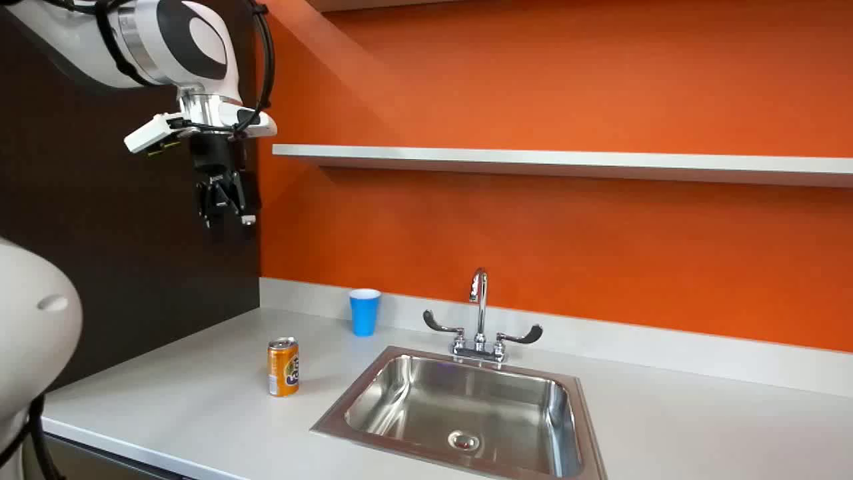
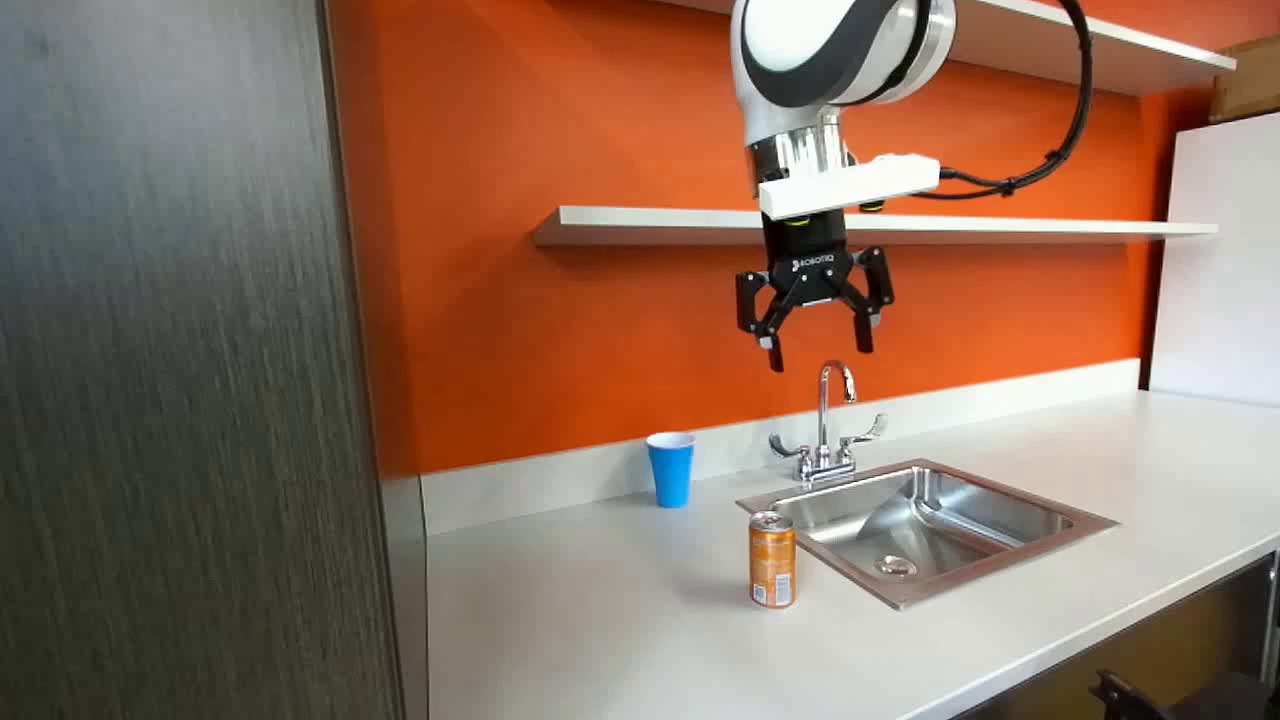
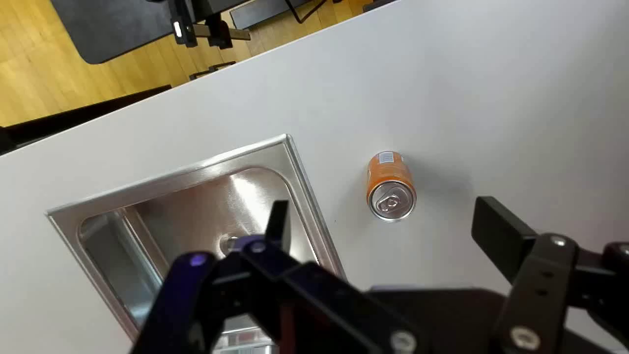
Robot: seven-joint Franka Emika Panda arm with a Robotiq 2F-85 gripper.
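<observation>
An orange soda can (image 1: 284,368) stands upright on the counter, left of the sink in exterior view 1. Farther back, close to the backsplash, is a blue cup (image 1: 364,313), also upright; the wrist view does not show it. High above the counter hangs my gripper (image 2: 821,356), open, its fingers spread wide with nothing between them. From the wrist camera the can (image 3: 390,186) appears well below, between the two fingers across the picture and beyond their tips.
A steel sink (image 1: 588,424) is set into the counter, with a chrome faucet (image 2: 823,420) behind it. A white shelf (image 1: 560,159) runs along the orange wall. A dark panel (image 2: 180,360) bounds the counter's left end. Bare counter surrounds the can.
</observation>
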